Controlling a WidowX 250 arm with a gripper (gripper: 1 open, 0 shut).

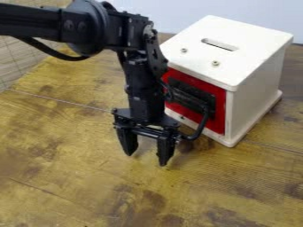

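My black gripper [147, 144] hangs low over the wooden table, its two fingers pointing down and spread apart with nothing between them. Behind it and to the right stands a white box [236, 53] with a slot and two small bolts on its sloped top. Its front has a red panel [213, 120] with black fittings, partly hidden by my arm and a cable.
The wooden table [83, 186] is bare in front and to the left. A pale tiled surface shows at the far upper left, and a white wall rises behind the box.
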